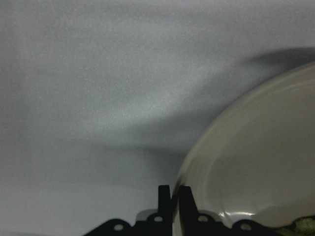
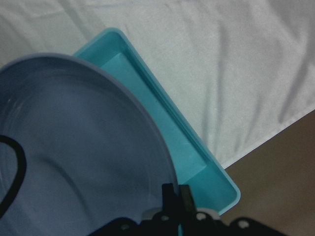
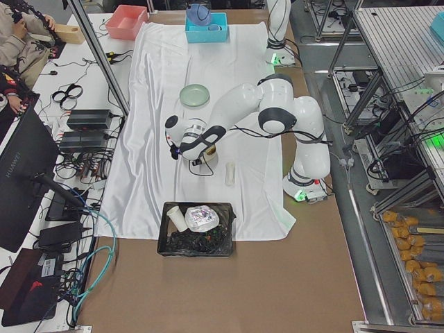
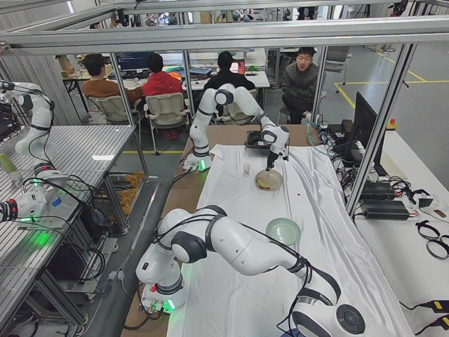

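Observation:
A cream plate (image 4: 273, 181) with yellowish-green food sits mid-cloth; my left gripper is at its rim, fingers closed around the edge. A blue bowl (image 2: 83, 137) hangs in my right gripper, which is shut on its rim, over a turquoise tray (image 2: 147, 98) at the cloth's end. A green plate (image 3: 194, 96) lies on the cloth between the two. In the camera right view the right gripper is out of frame at the bottom.
A black bin (image 3: 194, 243) holding a white cup and foil container stands at the other end. A pale slender object (image 3: 230, 173) lies beside the cream plate. A pink tub (image 3: 127, 21) stands on the side table, beside a metal post. The cloth around the green plate is clear.

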